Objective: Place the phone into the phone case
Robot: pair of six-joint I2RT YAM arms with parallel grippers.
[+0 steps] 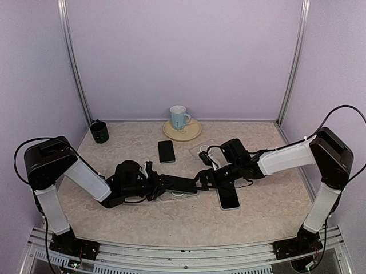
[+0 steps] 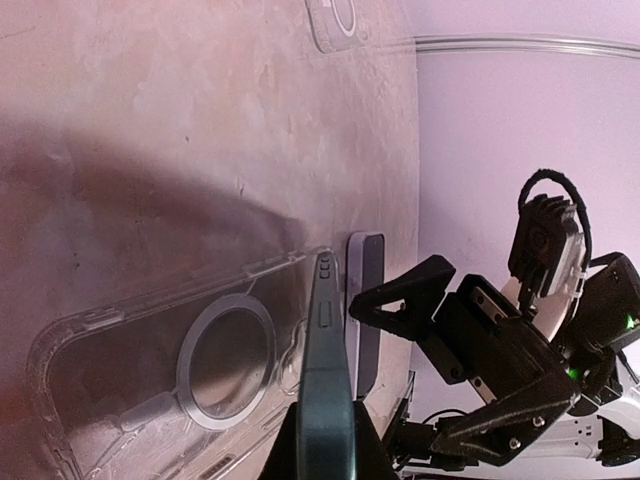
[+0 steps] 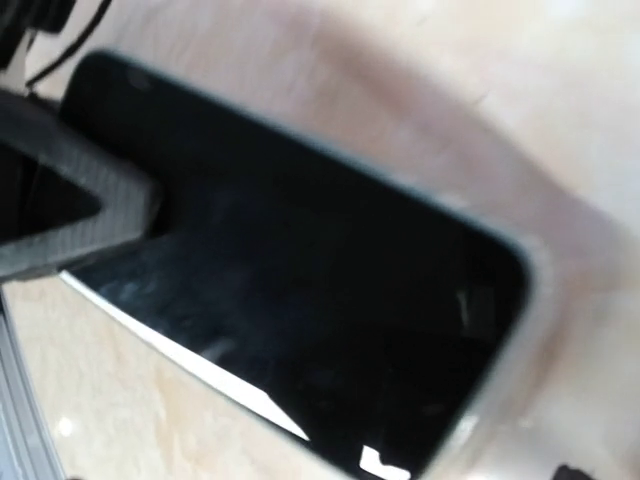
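Observation:
A dark phone [image 1: 182, 184] is held by its left end, with my left gripper [image 1: 160, 182] shut on it. In the left wrist view this phone [image 2: 326, 375] appears edge-on above a clear phone case with a ring [image 2: 228, 360], which lies on the table. The right wrist view shows its black screen [image 3: 300, 250], with a finger of the left gripper over one end. My right gripper [image 1: 201, 170] stands open close to the phone's right end, nothing visible between its fingers. Most of the case is hidden under the phone in the top view.
A second phone [image 1: 229, 198] lies below the right arm, and a third phone [image 1: 166, 151] farther back. Another clear case [image 2: 335, 22] lies behind. A blue mug [image 1: 178, 116] stands on a yellow plate [image 1: 191, 135]; a dark cup [image 1: 99, 132] is back left. The table front is clear.

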